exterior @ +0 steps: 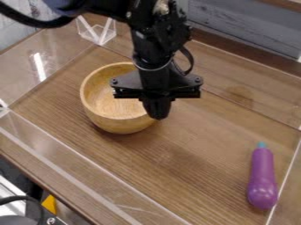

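My black gripper (pixel 157 107) hangs over the right side of a tan bowl (pixel 101 104) in the centre-left of the camera view, its fingers pointing down and looking shut, with nothing visible between them. The inside of the bowl behind the gripper is partly hidden. A purple eggplant (pixel 261 180) with a blue-green tip lies on the wooden surface at the lower right, apart from the gripper.
The wooden table (pixel 153 176) is clear in front of the bowl and between it and the eggplant. Transparent plastic pieces stand at the upper left and left edge. A grey wall (pixel 247 39) runs along the back.
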